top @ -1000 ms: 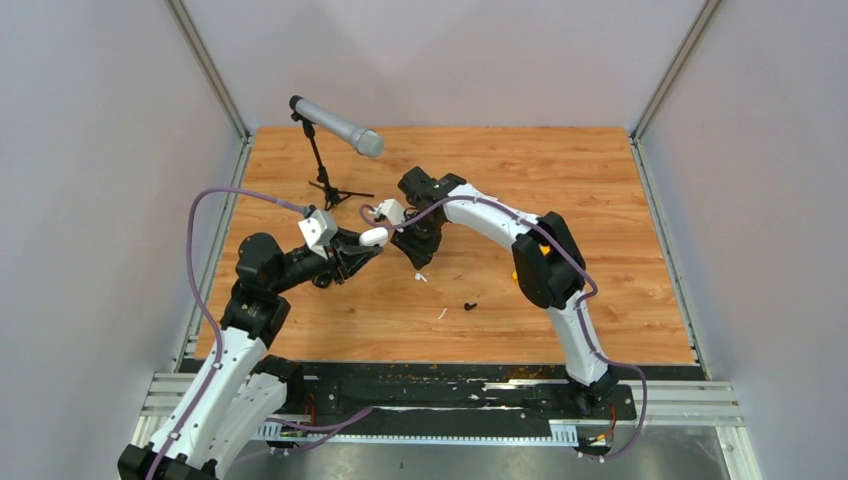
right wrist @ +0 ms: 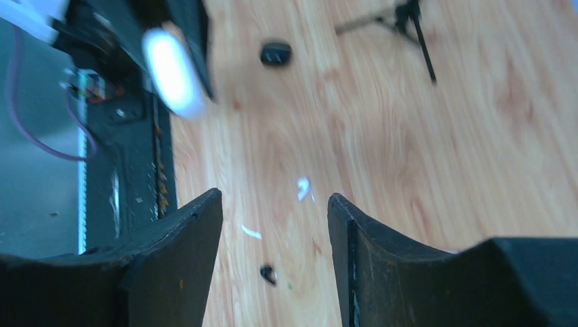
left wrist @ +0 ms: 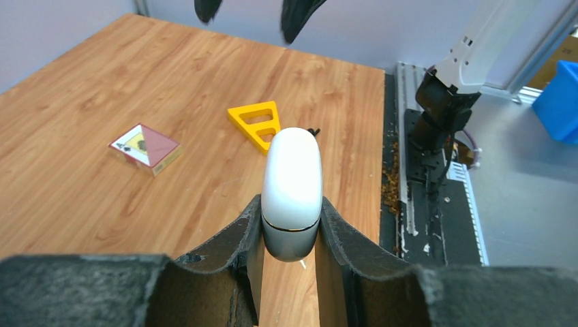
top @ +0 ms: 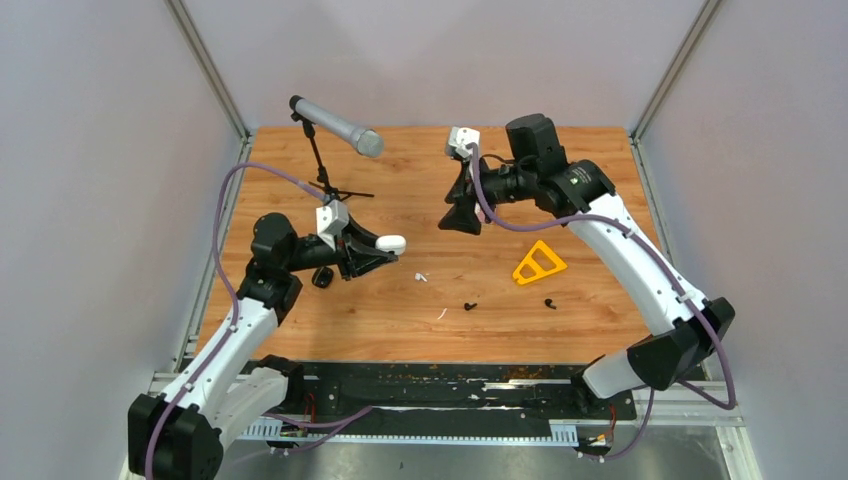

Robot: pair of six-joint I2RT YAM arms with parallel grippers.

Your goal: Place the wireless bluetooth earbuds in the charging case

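Observation:
In the left wrist view a white rounded charging case (left wrist: pixel 293 177) with a gold seam stands upright, looking closed. My left gripper (top: pixel 380 250) is shut on its lower end, holding it above the table. A small white earbud (right wrist: pixel 303 187) lies on the wood, with a thin white piece (right wrist: pixel 251 232) apart from it. A black earbud (top: pixel 470 306) and another small black piece (top: pixel 550 303) rest farther right. Over the back centre of the table, my right gripper is open, its fingers apart and nothing between them.
A yellow triangular frame (top: pixel 539 263) lies at the right. Near the left arm sits a black case (top: pixel 322 277); behind it stands a tripod (top: pixel 325 178) carrying a grey cylinder (top: pixel 340 126). A small red-and-white box (left wrist: pixel 144 146) is partly behind the right gripper from above.
My right gripper has swung away from beside the white earbud, towards the back right, uncovering the yellow frame. The left gripper has shifted slightly to the right with the case.

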